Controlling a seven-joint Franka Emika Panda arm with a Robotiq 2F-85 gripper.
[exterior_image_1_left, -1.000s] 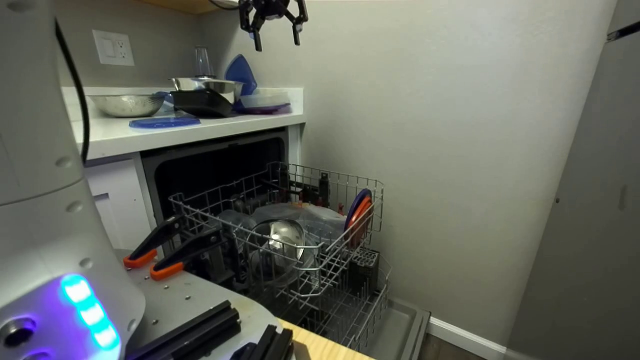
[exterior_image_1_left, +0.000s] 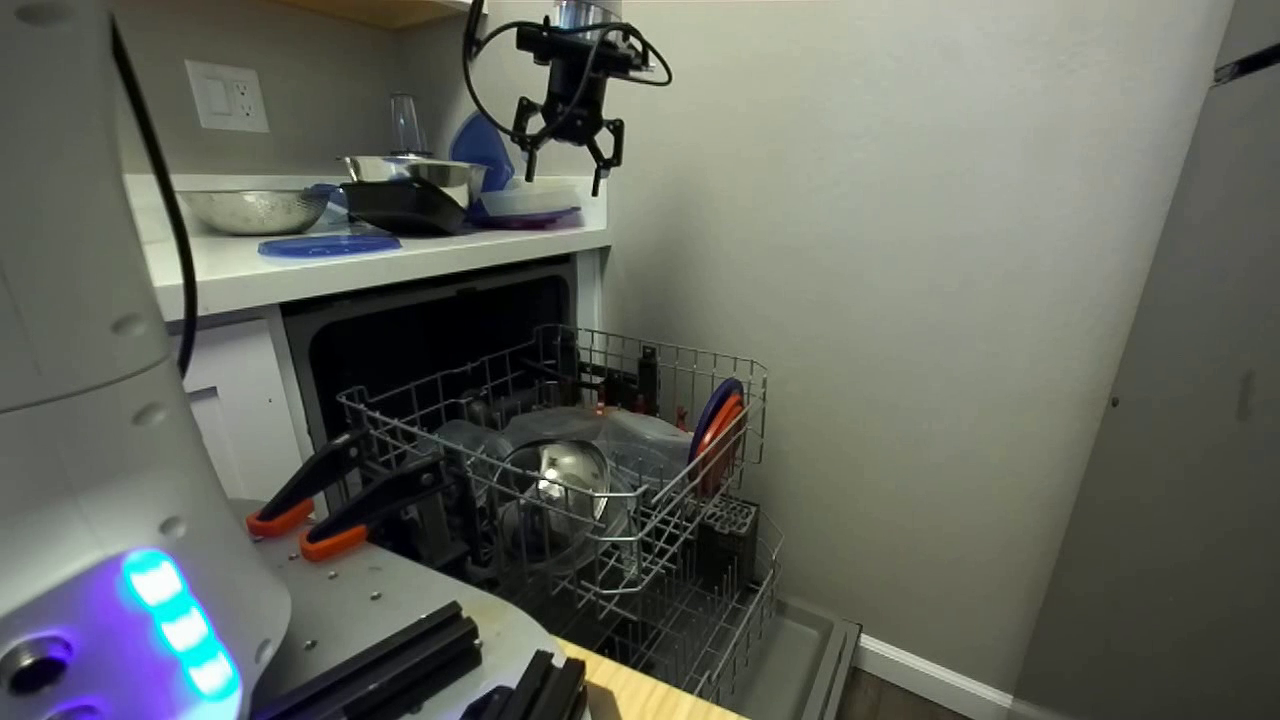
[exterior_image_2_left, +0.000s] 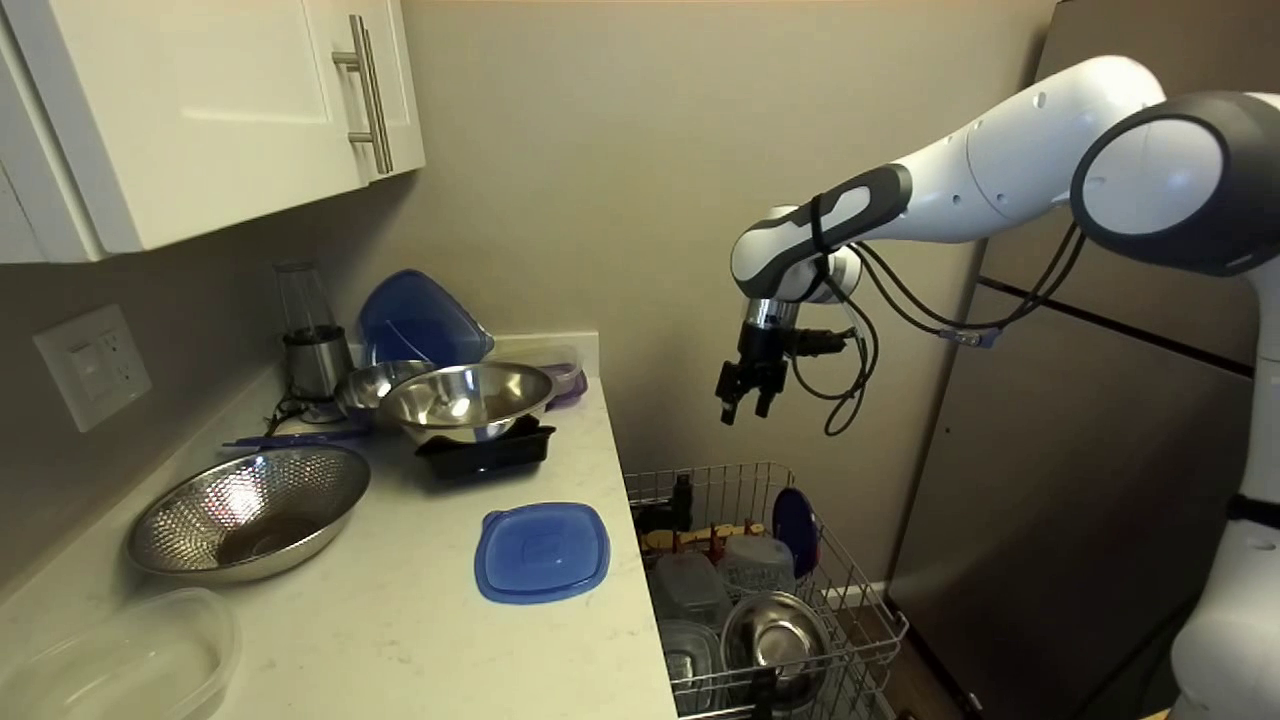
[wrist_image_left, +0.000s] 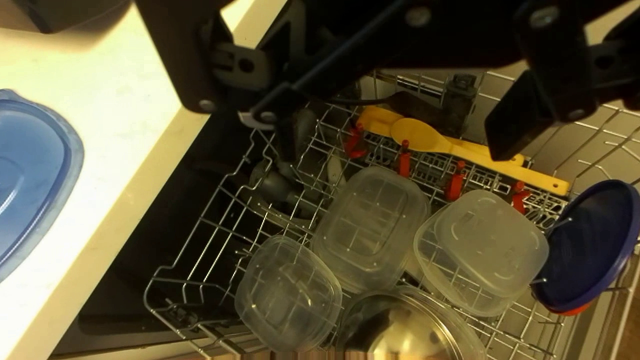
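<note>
High over the dishwasher's pulled-out upper rack (exterior_image_1_left: 720, 360) hangs my gripper (exterior_image_1_left: 566, 180), its fingers spread with nothing between them. The wrist view looks down into that rack: yellow utensils (wrist_image_left: 422, 135) lie along the back, with clear containers (wrist_image_left: 372, 225) in the middle. A shiny metal bowl (wrist_image_left: 414, 327) sits at the front of the rack. Dark blue and orange round lids (wrist_image_left: 588, 243) stand on edge at the right side. On the counter rests a flat blue lid (exterior_image_2_left: 542, 552), left of the gripper in exterior view 2.
The white counter (exterior_image_2_left: 396, 612) also carries a colander (exterior_image_2_left: 252, 516), metal bowls (exterior_image_2_left: 468, 402), a black tray (exterior_image_2_left: 486, 452), a blender (exterior_image_2_left: 314, 360) and a clear container (exterior_image_2_left: 132, 660). An upper cabinet (exterior_image_2_left: 228, 108) overhangs it. A wall rises behind the rack; a tall grey panel (exterior_image_2_left: 1056, 504) stands at right.
In exterior view 1 my gripper has come down and slightly to the right, staying open. The rack and the counter items look the same.
</note>
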